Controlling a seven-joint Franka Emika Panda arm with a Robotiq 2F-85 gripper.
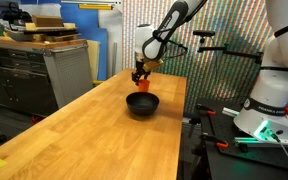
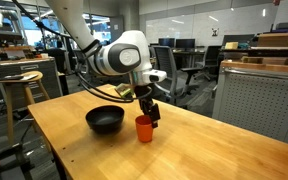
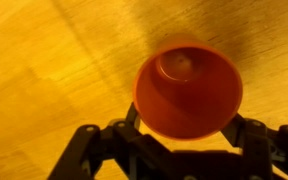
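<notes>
In the wrist view, an orange-red cup (image 3: pixel 187 95) shows with its round mouth facing the camera. The fingertips of my gripper are apart, one at each side of the cup's lower rim; whether they touch it is not clear. Exterior view 2 shows an orange-red cup (image 2: pixel 144 129) upright on the wooden table (image 2: pixel 219 150). It also appears in exterior view 1, where the cup (image 1: pixel 143 86) stands just behind the black bowl (image 1: pixel 142 104). My gripper can be made out above the cup in both exterior views.
The dark fingers of my gripper are close to the cup. The white arm (image 1: pixel 274 92) rises at the right of exterior view 1. Much of the table's left part (image 1: pixel 59 140) is bare.
</notes>
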